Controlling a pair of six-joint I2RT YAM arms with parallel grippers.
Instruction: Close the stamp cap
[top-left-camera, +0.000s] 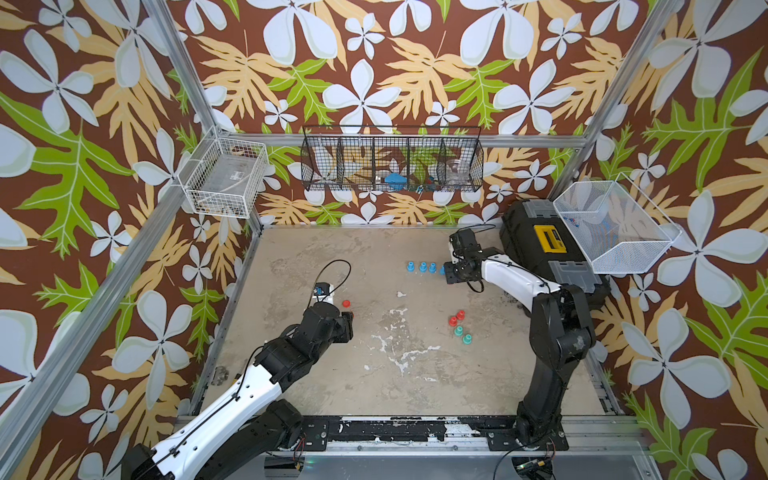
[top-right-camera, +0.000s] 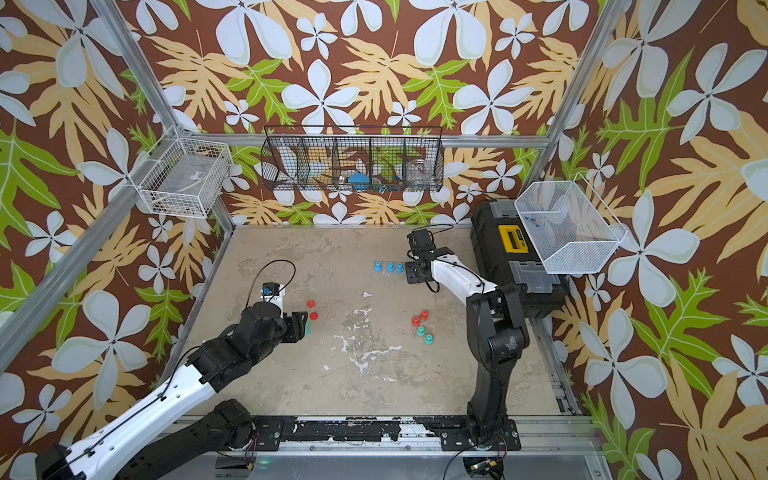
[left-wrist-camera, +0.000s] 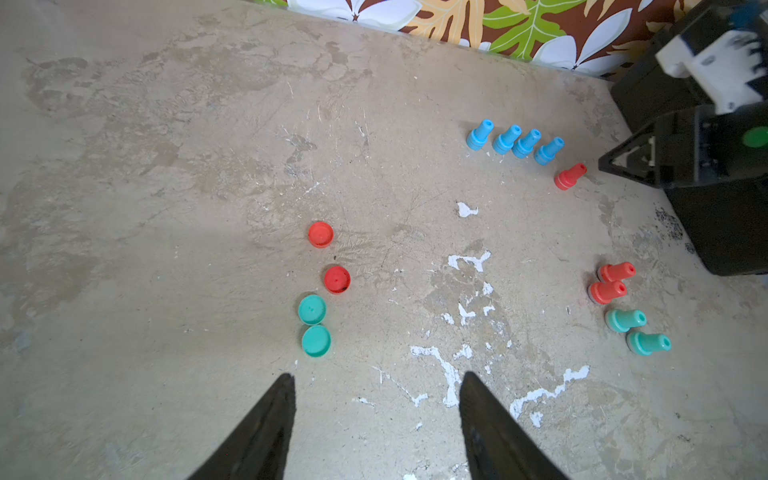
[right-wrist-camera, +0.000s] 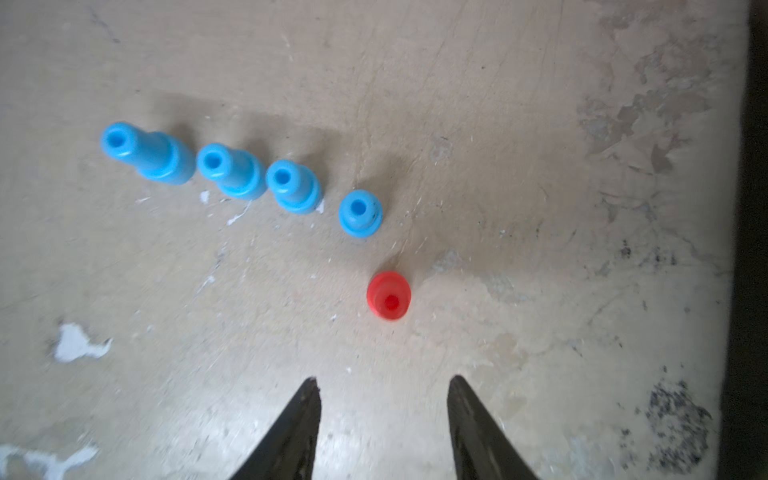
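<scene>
A red stamp (right-wrist-camera: 389, 296) stands upright on the table at the right end of a row of blue stamps (right-wrist-camera: 293, 186), free of any gripper. My right gripper is open above the table, its fingers apart and empty. On the left side lie two loose red caps (left-wrist-camera: 321, 234) and two teal caps (left-wrist-camera: 312, 309), hollow side up. Two more red stamps (left-wrist-camera: 608, 291) and two teal stamps (left-wrist-camera: 625, 320) stand in a group to the right. Over bare table, my left gripper is open with nothing between its fingers.
A black toolbox (top-left-camera: 552, 240) bounds the right side, with a white mesh basket (top-left-camera: 616, 232) beside it. Wire baskets (top-left-camera: 392, 164) hang at the back. The middle of the table is bare.
</scene>
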